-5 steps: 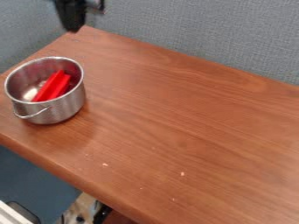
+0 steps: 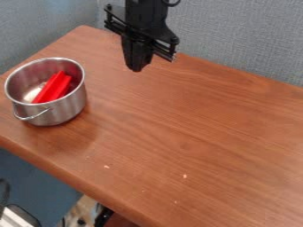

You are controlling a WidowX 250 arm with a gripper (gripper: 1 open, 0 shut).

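A steel pot (image 2: 64,110) with a wire handle stands at the left side of the wooden table. Inside it lie red objects (image 2: 51,87), elongated in shape. My black gripper (image 2: 136,64) hangs over the back of the table, to the upper right of the pot and apart from it, fingertips pointing down. It looks shut, with nothing seen between its fingers.
The wooden tabletop (image 2: 201,142) is bare to the right of the pot and in front. A grey padded wall (image 2: 243,35) runs along the back. The table's front-left edge drops to a cluttered floor below.
My gripper has come down and to the right from the top left of the view, away from above the pot. The pot and red objects stay in place.
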